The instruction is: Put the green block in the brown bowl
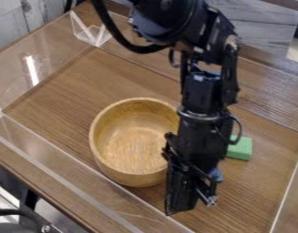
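Observation:
The brown bowl (123,136) stands on the wooden table, left of the arm, its round mouth facing up and nothing visible in it. To the right of the arm lies the green block (241,148), partly covered by the arm. My black gripper (190,202) points down close to the table at the bowl's front right side. Its dark fingers blend together, so whether they are open or shut is unclear. The block is behind and to the right of the fingertips, apart from them.
A clear plastic-looking object (90,29) sits at the far left. Transparent walls edge the table (54,105) at the left and front. Bare wood lies left of and behind the bowl. Black cables (20,217) show at the lower left corner.

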